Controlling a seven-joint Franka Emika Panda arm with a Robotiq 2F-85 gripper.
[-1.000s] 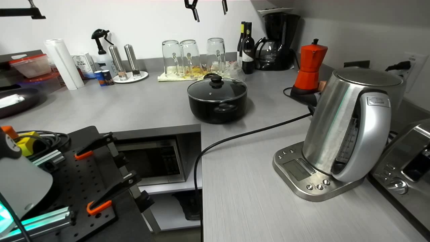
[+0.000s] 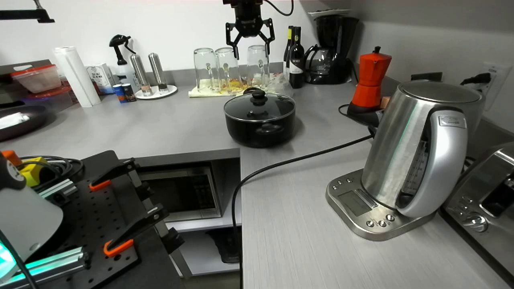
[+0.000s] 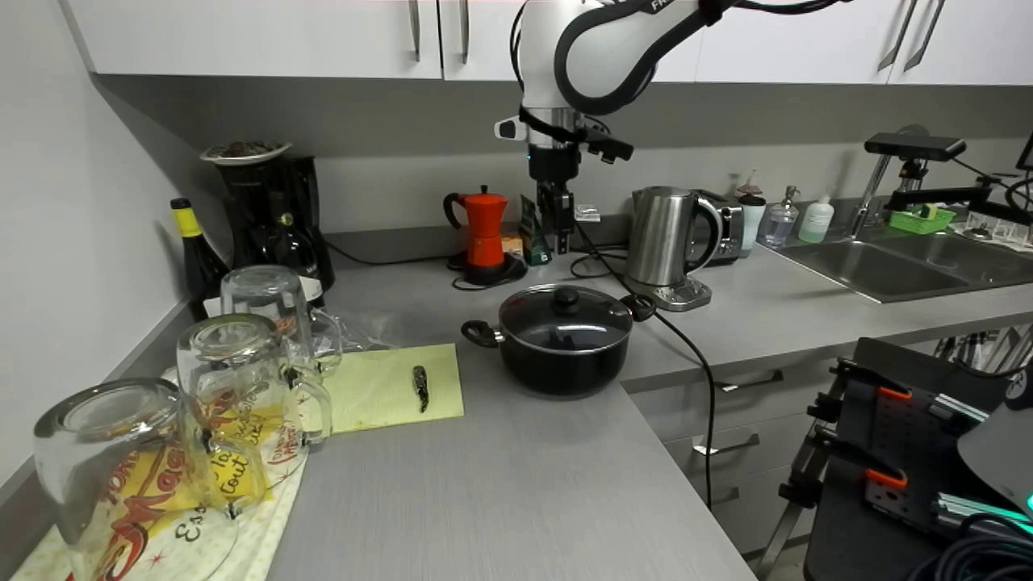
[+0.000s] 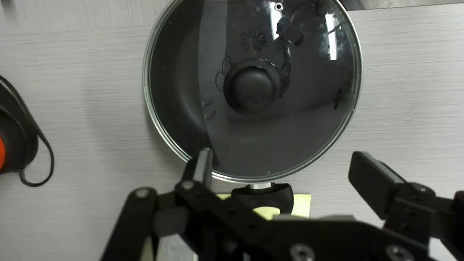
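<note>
My gripper (image 2: 251,50) hangs open above the counter, its two fingers spread with nothing between them. Beneath it stands a black pot (image 2: 260,132) with a glass lid (image 4: 278,143) on top. A round black knob (image 4: 252,89) sits at the lid's middle. Seen from the wrist, the fingers lie toward the side of the pot where one handle (image 4: 265,195) sticks out, and the knob is beyond the fingertips. In exterior view 2 the gripper (image 3: 562,250) is well above the lid, apart from it.
Upturned glass mugs (image 3: 261,300) stand on a towel. Beside them lies a yellow cloth (image 3: 373,382) with a small dark object (image 3: 420,387) on it. A red moka pot (image 3: 484,227), a steel kettle (image 2: 400,144) and a black cable (image 2: 298,158) are nearby. In exterior view 2 the counter left of the pot holds the yellow cloth and the mugs.
My gripper has come down toward the pot, with its fingers open in both moments. Pot, lid and the other things on the counter have stayed in place.
</note>
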